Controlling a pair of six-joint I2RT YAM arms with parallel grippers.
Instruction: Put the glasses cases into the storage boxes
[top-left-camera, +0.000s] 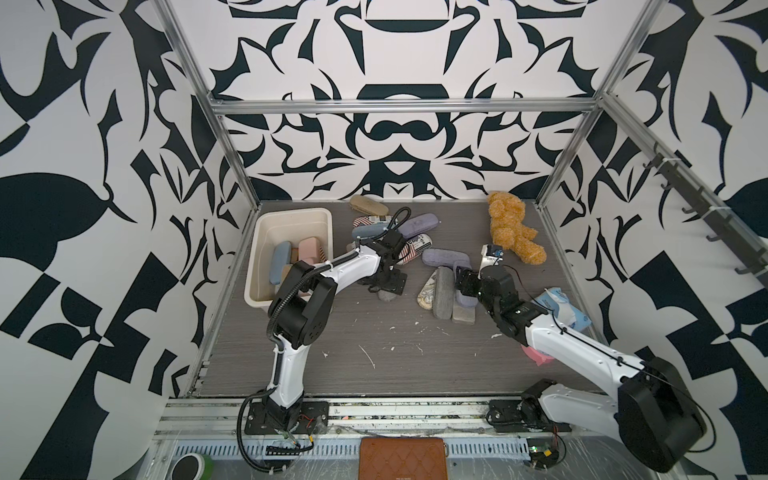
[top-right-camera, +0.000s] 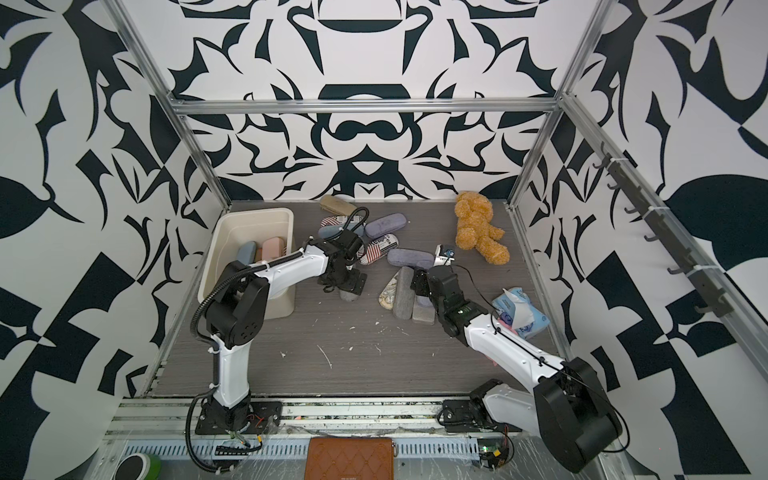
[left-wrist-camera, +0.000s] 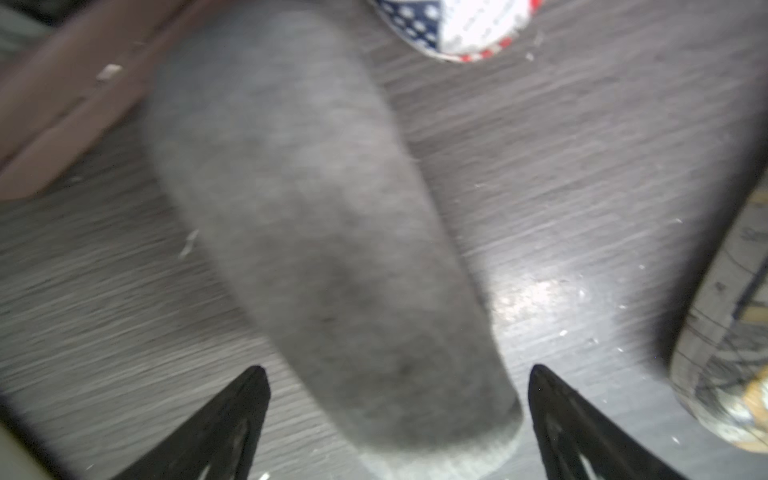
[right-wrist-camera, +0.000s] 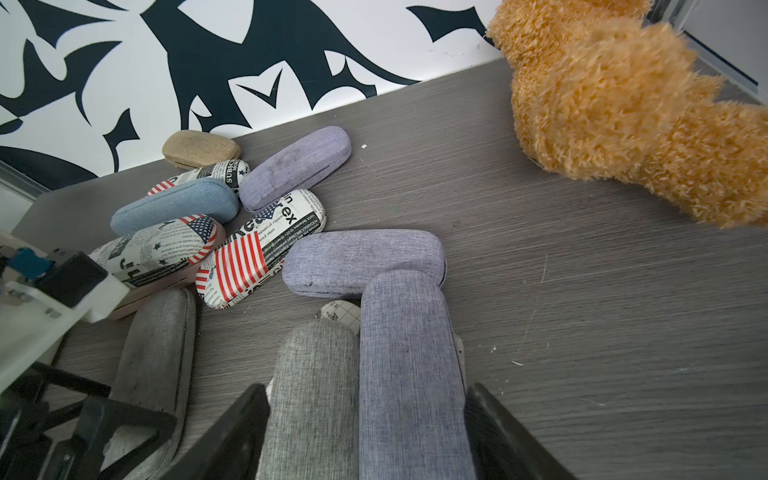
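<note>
A dark grey glasses case (left-wrist-camera: 336, 240) lies on the table below my left gripper, which is open, one finger to each side of its near end. In the right wrist view, a plain grey case (right-wrist-camera: 313, 400) and a blue-purple case (right-wrist-camera: 412, 384) lie side by side between the parted fingers of my right gripper; contact cannot be made out. Under this pair, parts of other cases show. Another purple case (right-wrist-camera: 364, 260) lies crosswise behind them. The cream storage box (top-left-camera: 256, 256) at the left holds several cases, including a blue one (top-left-camera: 280, 261) and a pink one (top-left-camera: 310, 249).
Farther back are flag-print cases (right-wrist-camera: 260, 248), a light blue case (right-wrist-camera: 176, 204), a purple case (right-wrist-camera: 296, 164) and a tan case (right-wrist-camera: 200, 149). An orange teddy bear (top-left-camera: 512, 224) sits back right, near a blue packet (top-left-camera: 563, 308). The table's front middle is clear.
</note>
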